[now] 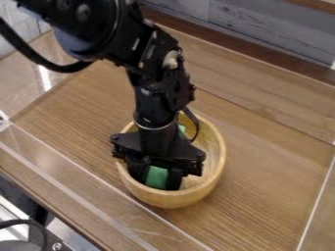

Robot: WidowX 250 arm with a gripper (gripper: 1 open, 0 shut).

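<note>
My black gripper (157, 162) reaches down into a pale yellow round bowl (199, 191) in the middle of the wooden table. A green object (157, 178) sits low inside the bowl between my fingers, with the gripper shut on it. Much of the object and of the bowl's inside is hidden by the gripper.
Bare table (262, 176) lies to the right and at the upper left of the bowl. A grey wooden wall stands behind. Black cables and white items are at the lower left, off the table's edge.
</note>
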